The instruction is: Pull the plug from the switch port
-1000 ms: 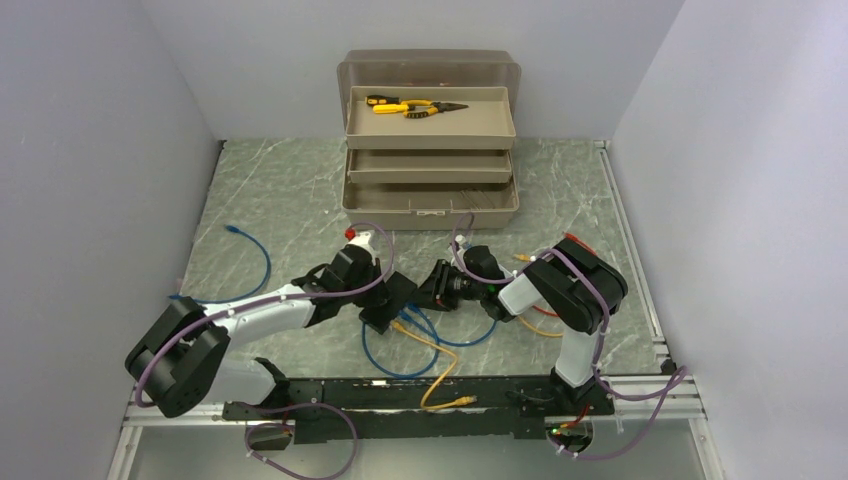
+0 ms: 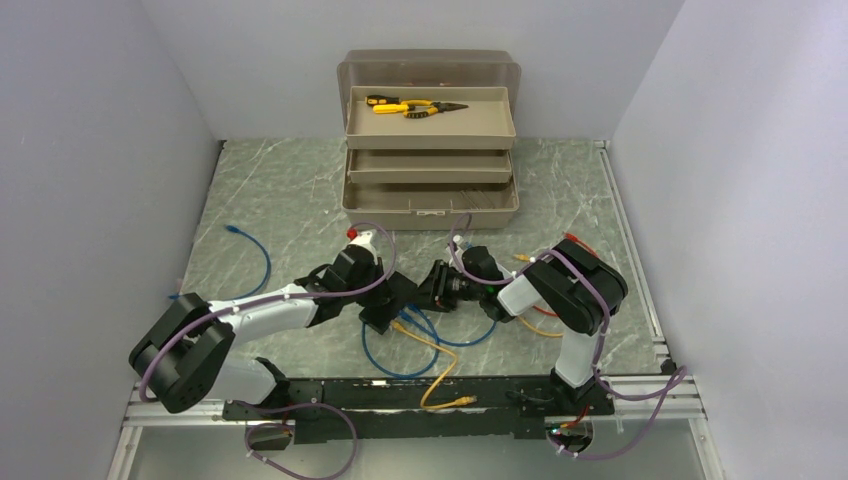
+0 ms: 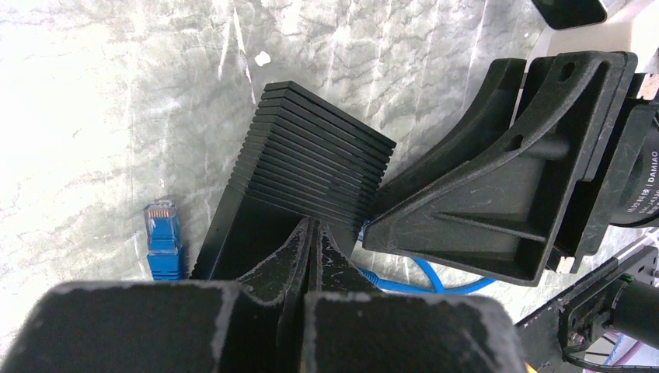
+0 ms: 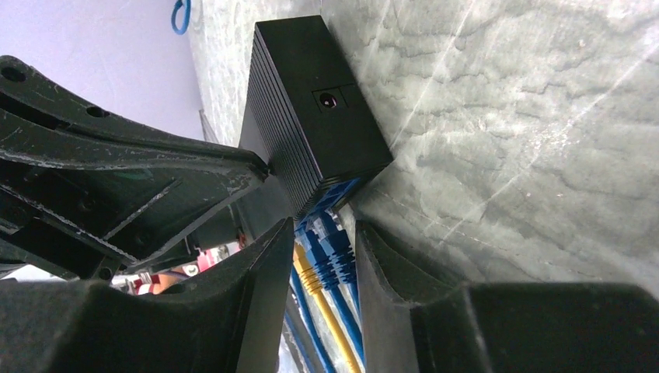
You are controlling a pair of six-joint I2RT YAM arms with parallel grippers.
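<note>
The black ribbed switch (image 4: 319, 109) lies on the marble table, blue and yellow plugs (image 4: 325, 249) at its port face. My left gripper is shut, its tips over the switch (image 3: 311, 155), with nothing visible between them. My right gripper has its fingers around the blue plugs at the port face, part open; whether they grip one is unclear. In the top view both grippers meet at the switch from either side.
An open toolbox (image 2: 430, 218) with pliers and screwdriver stands behind. Loose blue cable (image 2: 262, 250) lies left, yellow cable (image 2: 450, 365) in front, red and yellow cables right. The back-left table is clear.
The left arm has shifted very slightly over the last second; otherwise nothing visibly differs in the top view.
</note>
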